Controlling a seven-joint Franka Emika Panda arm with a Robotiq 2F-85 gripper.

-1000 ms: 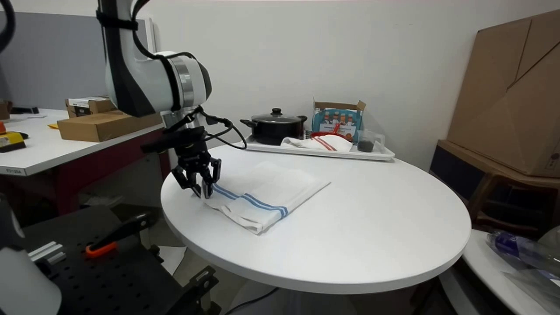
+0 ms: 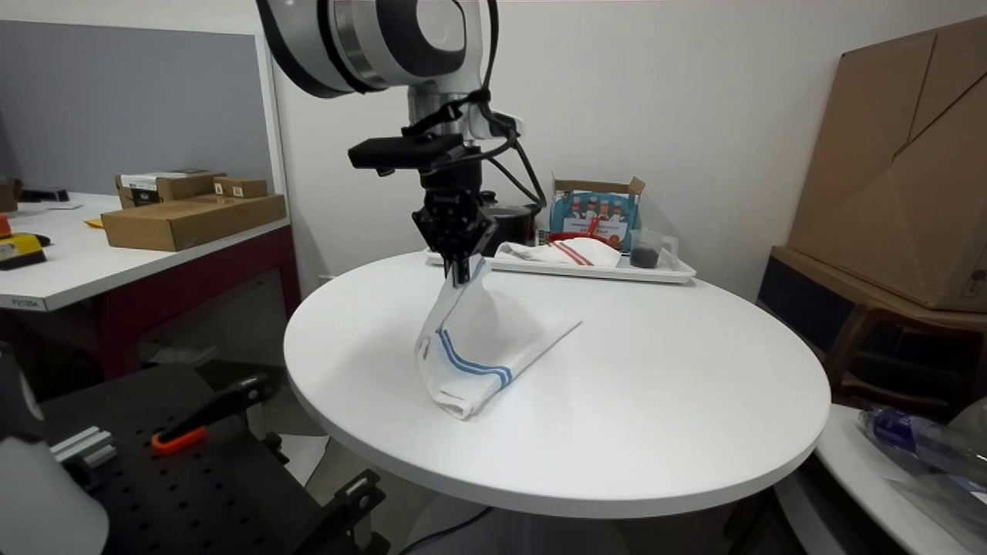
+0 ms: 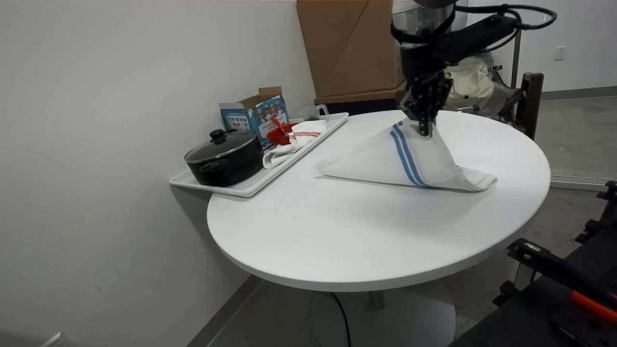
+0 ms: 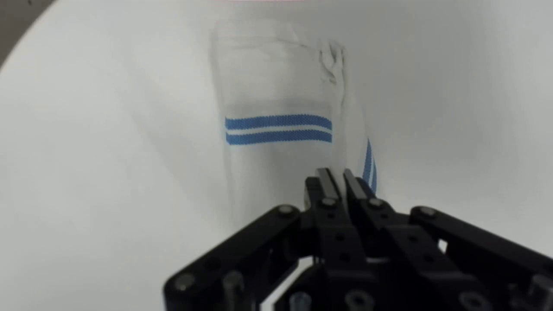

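Observation:
A white towel with blue stripes (image 2: 483, 347) rests partly on the round white table (image 2: 666, 388), one side of it pulled up off the surface. My gripper (image 2: 457, 273) is shut on that raised edge, above the table. In exterior view 2 the lifted part of the towel (image 3: 399, 151) slopes up to the gripper (image 3: 425, 128), while its lower folds stay on the table. Seen from the wrist, the gripper has its fingers close together over the towel (image 4: 277, 83), which stretches out ahead of them; a striped part hangs at their right.
At the back, a white tray (image 3: 260, 184) carries a lidded black pot (image 3: 222, 159), a red-striped cloth (image 2: 569, 250), a blue box (image 2: 592, 211) and a clear cup (image 2: 650, 248). The table's right half is bare.
Half open at the towel's left edge a second ago, my gripper has closed on it and moved up and to the right. That edge has come off the table and folds toward the middle.

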